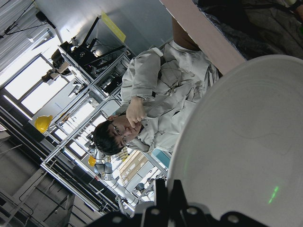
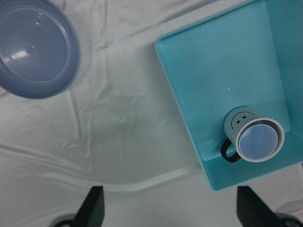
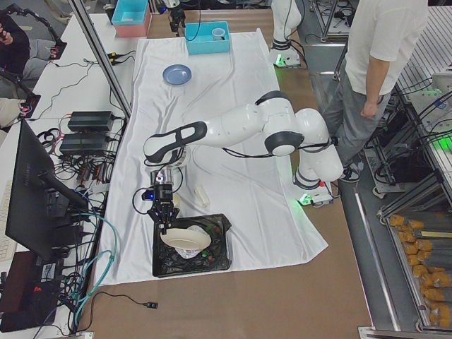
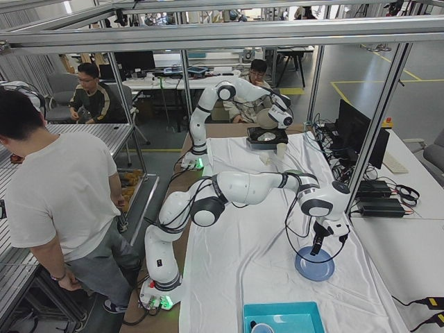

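Note:
In the camera left view my left gripper (image 3: 165, 226) is shut on the rim of a cream bowl (image 3: 185, 237), which it holds over a black-lined bin (image 3: 164, 263). The bowl (image 1: 251, 137) fills the right side of the left wrist view, hiding much of the bin. My right gripper is open, above white cloth beside a turquoise tub (image 2: 218, 61). In that tub lies a smiley mug (image 2: 236, 120) with a black handle. A blue plate (image 2: 31, 52) rests on the cloth to its left.
A pale bar-like object (image 3: 201, 196) lies near the bin. The middle of the cloth (image 3: 212, 99) is largely clear. A monitor (image 3: 39, 198) and cables border one side; a person (image 3: 367, 78) stands on the other, and another sits behind the bin (image 1: 156, 99).

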